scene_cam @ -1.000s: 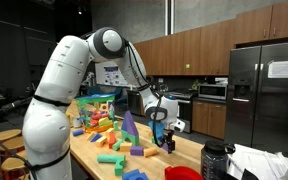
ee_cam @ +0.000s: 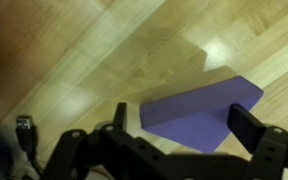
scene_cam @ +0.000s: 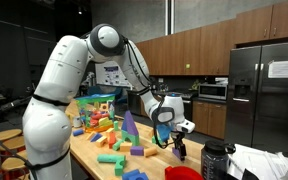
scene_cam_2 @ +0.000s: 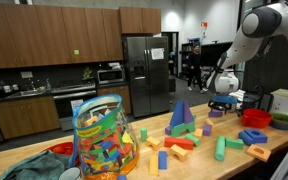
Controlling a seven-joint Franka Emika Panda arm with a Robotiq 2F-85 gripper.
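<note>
My gripper is open in the wrist view, one fingertip on either side of a purple block (ee_cam: 199, 122). The block lies at a slant on the wooden table, its right end close to the right finger. No hold on it shows. In exterior view 1 the gripper (scene_cam: 174, 139) points down low over the table, beside the purple block (scene_cam: 178, 151). From the other side, the gripper (scene_cam_2: 224, 104) appears at the table's far right, with the block (scene_cam_2: 216, 113) near it.
Several coloured blocks cover the table to the left in exterior view 1. A red bowl (scene_cam: 182, 173) and a black canister (scene_cam: 215, 160) stand toward the front right. In the wrist view a black cable plug (ee_cam: 25, 127) lies at left. A clear tub of blocks (scene_cam_2: 106, 142) stands farther off.
The gripper has turned, so that its fingers now appear spread more widely across exterior view 1. It remains low near the purple block. The other objects look unmoved.
</note>
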